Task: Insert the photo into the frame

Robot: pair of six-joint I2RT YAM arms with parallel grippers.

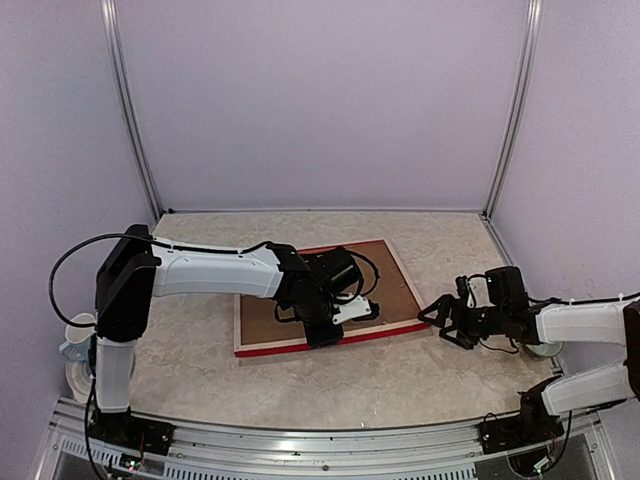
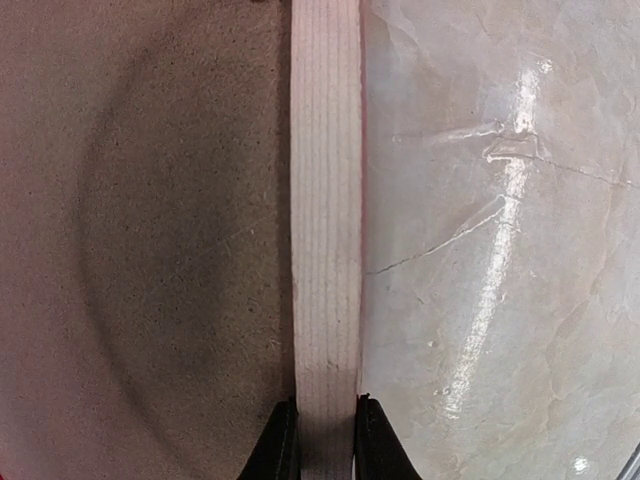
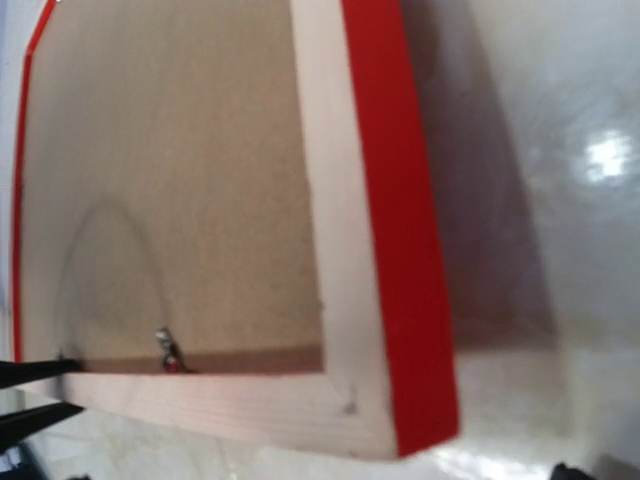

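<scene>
A red-edged wooden frame [image 1: 392,290] with a brown board lies on the table, its pale rail running up the middle of the left wrist view. My left gripper is shut on that rail [image 2: 326,200], at the near side in the top view. The right gripper [image 1: 430,312] is open by the frame's near right corner; in the right wrist view the corner [image 3: 365,420] is close, with the red side showing and a small metal clip [image 3: 167,345] on the inner edge. I see no photo.
White and pale blue cups [image 1: 76,350] and dishes stand at the far left, a green bowl [image 1: 543,349] at the right. The table [image 1: 200,390] is clear in front and behind.
</scene>
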